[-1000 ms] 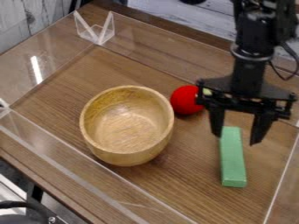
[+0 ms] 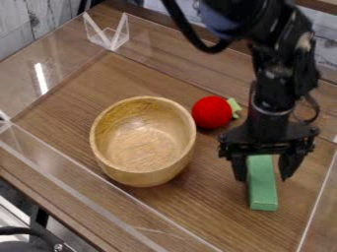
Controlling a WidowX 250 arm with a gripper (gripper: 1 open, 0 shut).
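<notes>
My black gripper [image 2: 267, 160] hangs low on the right, open, its fingers around the upper end of a green bar [image 2: 262, 192] lying on the wooden table [image 2: 79, 202]. Whether the fingers touch the bar cannot be told. A red ball-like object [image 2: 212, 112] with a small green piece at its right sits left of the wrist.
A wide tan bowl [image 2: 138, 138] stands left of the green bar. A small clear plastic stand [image 2: 105, 30] lies at the back left. The back and left of the table are mostly clear.
The gripper has come down and toward the near side, from above and behind the green bar to its upper end. The other objects have not visibly moved.
</notes>
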